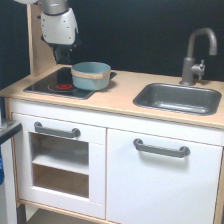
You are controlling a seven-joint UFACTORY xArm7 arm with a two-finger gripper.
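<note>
A white robot gripper [63,50] hangs at the upper left, above the black cooktop [48,86]; its dark fingers are small and dim against the background, so their state is hard to make out. Below it and slightly right, a teal pot [91,78] rests on the right part of the cooktop, apart from the gripper. A red ring shows on the left part of the cooktop.
The toy kitchen's wooden counter [124,90] holds a steel sink [178,99] with a grey tap [190,67] at the right. A white oven door and cabinet door are below. A blue-edged object stands at the far left edge.
</note>
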